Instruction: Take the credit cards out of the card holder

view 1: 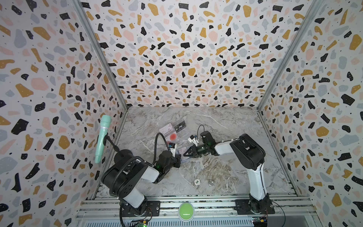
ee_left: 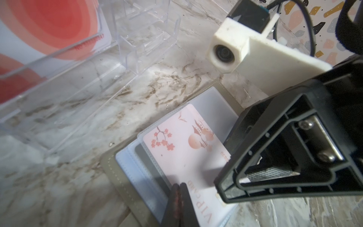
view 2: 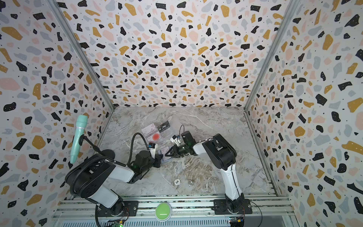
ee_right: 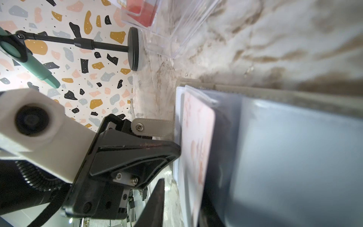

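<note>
In the left wrist view, the card holder point(ee_left: 113, 166) lies spread on the marble table, with an olive-grey cover and clear bluish sleeves. A pink-white VIP card point(ee_left: 175, 141) with a blossom print rests on or in one sleeve. My left gripper is shut, its tips over the card's lower left edge; nothing clear shows between them. Opposite, over the card's right side, is my right gripper point(view 1: 186, 154). From the right wrist, the card point(ee_right: 196, 140) appears tilted up, its near end between the parted fingers; the contact there is dark and blurred.
A clear tray point(ee_left: 128, 70) with a red-patterned card point(ee_left: 56, 26) stands behind the holder. Pale and dark cards point(view 1: 180, 126) sit farther back. Two small round items, one a white disc point(view 1: 197, 182), lie in front. The table's right side is clear.
</note>
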